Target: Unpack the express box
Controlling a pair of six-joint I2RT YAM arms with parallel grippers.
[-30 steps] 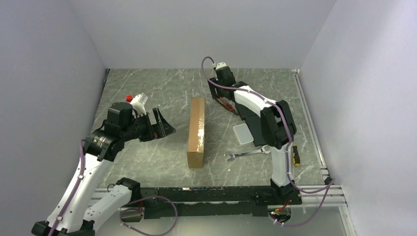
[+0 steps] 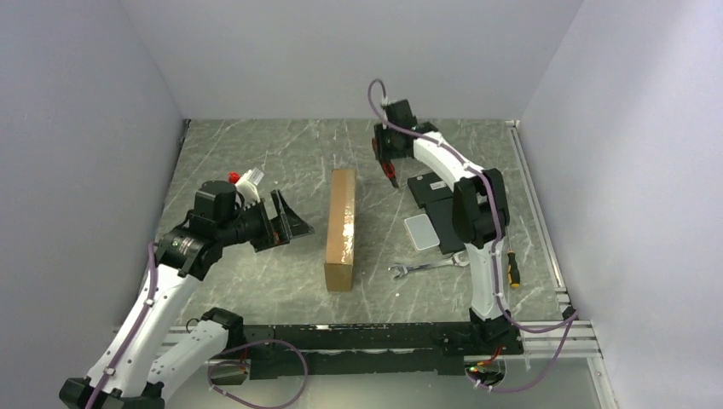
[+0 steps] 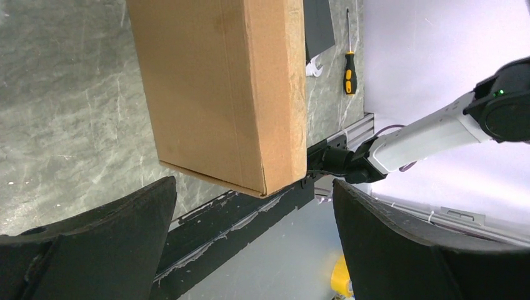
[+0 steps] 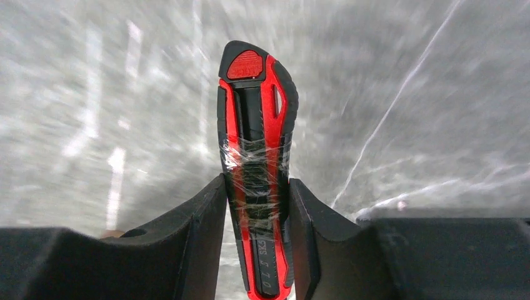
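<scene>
My right gripper is shut on the red and black utility knife (image 4: pixel 253 122), its fingers pressing both sides where clear tape wraps the handle. In the right wrist view the table behind the knife is blurred, so the knife looks raised off it. From the top view the knife (image 2: pixel 388 170) shows partly below the gripper, at the back of the table. A brown cardboard box (image 2: pixel 340 230), taped along its top, stands upright on its narrow side at mid-table. My left gripper (image 2: pixel 294 220) is open just left of the box, nothing between its fingers.
Right of the box lie dark flat cases (image 2: pixel 439 213), a white square item (image 2: pixel 421 232), a wrench (image 2: pixel 430 265) and a yellow-black screwdriver (image 2: pixel 513 269). A red item (image 2: pixel 234 177) shows behind the left arm. The back left of the table is clear.
My right gripper has moved toward the back with the knife; the knife has turned more upright in the top view. The left gripper has shifted slightly right and forward.
</scene>
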